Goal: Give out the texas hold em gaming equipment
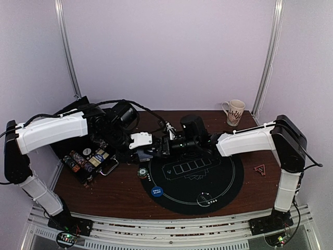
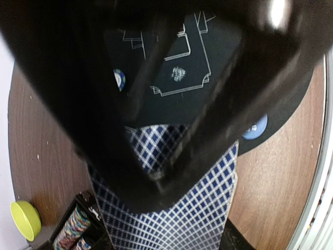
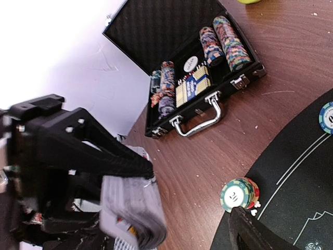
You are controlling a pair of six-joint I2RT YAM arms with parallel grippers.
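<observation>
A deck of cards with blue-and-white checked backs (image 2: 171, 224) fills the lower middle of the left wrist view. My left gripper is shut on it, one finger at either side. Over those cards, large and dark, lies part of the right gripper, hiding some of the pattern. In the right wrist view the deck's pale, blurred end (image 3: 132, 203) shows beside the left gripper's black fingers. My right gripper has its fingers apart, close to the deck. From above, both grippers meet over the left edge of the round black poker mat (image 1: 223, 179).
An open chip case (image 3: 192, 88) with several chip rows stands at the left. A green chip stack (image 3: 237, 195) sits at the mat's edge, and a blue small-blind button (image 1: 157, 191) on the mat. The mug (image 1: 234, 112) is far right; the right front table is mostly clear.
</observation>
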